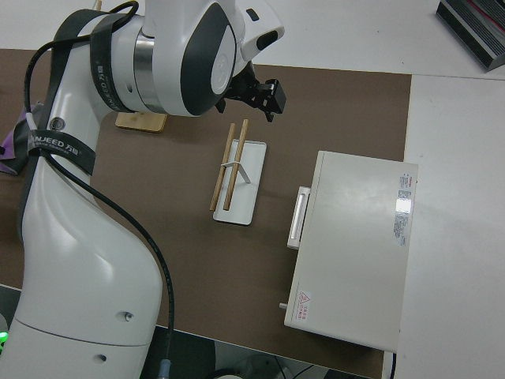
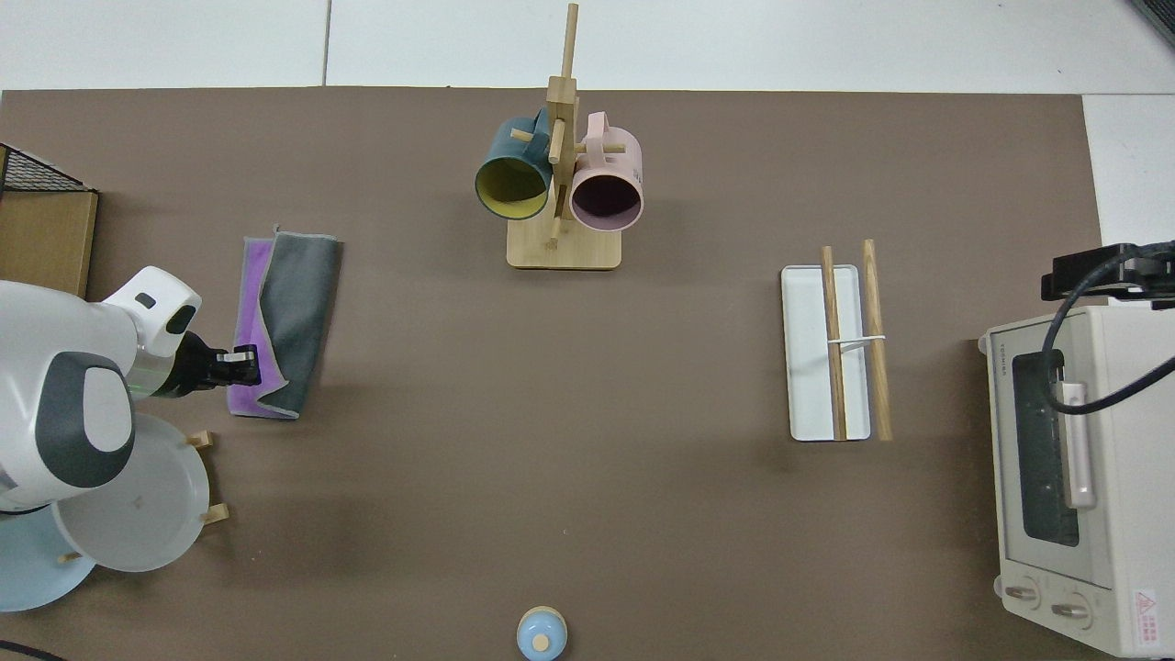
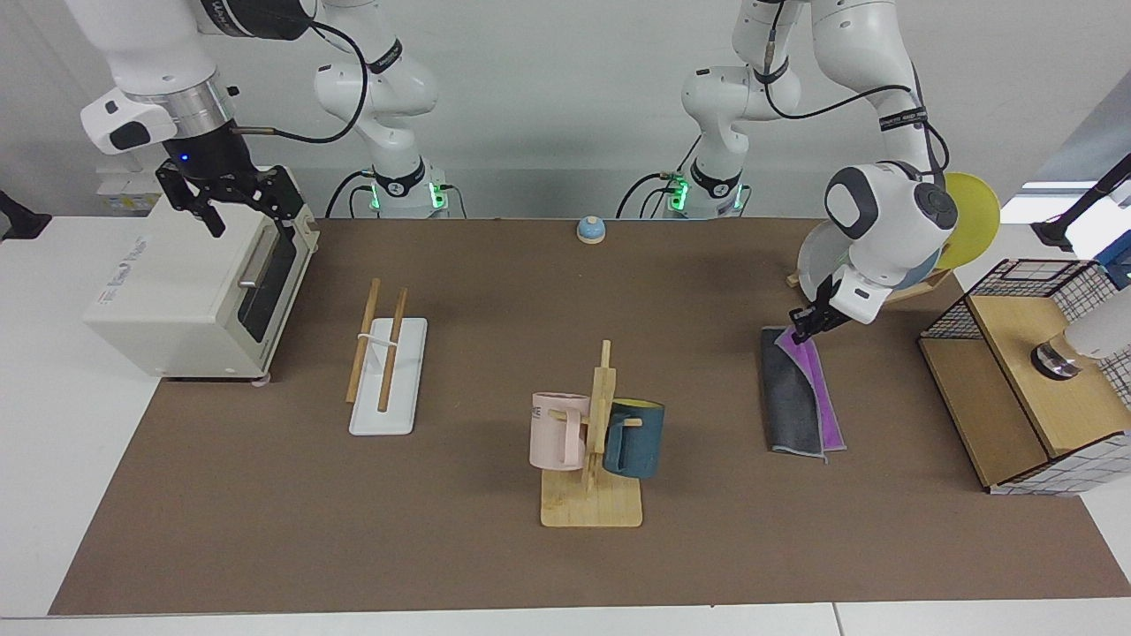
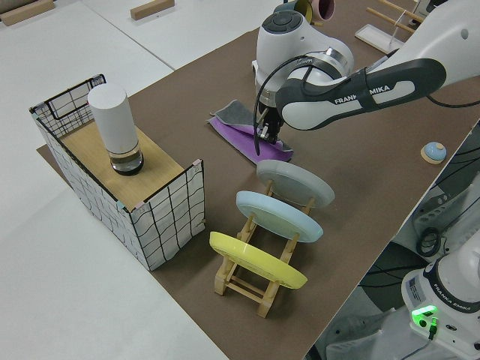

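A cloth (image 2: 297,319) lies on the mat, grey-green side mostly up with a purple strip along one side, folded over. The black gripper (image 2: 240,364) of one arm is at the cloth's edge; in the left view this gripper (image 3: 810,323) is just above the cloth (image 3: 790,413), and whether it is open or shut is unclear. The other arm's gripper (image 3: 246,200) hangs over the white toaster oven (image 3: 170,297), and whether the gripper is open or shut is hard to make out.
A mug tree (image 2: 562,253) holds two mugs; a white stand (image 2: 806,364) with wooden rods is to its right. A plate rack with plates (image 2: 127,507), a wire-sided shelf (image 2: 44,237) and a small blue round object (image 2: 542,630) surround the clear middle of the mat.
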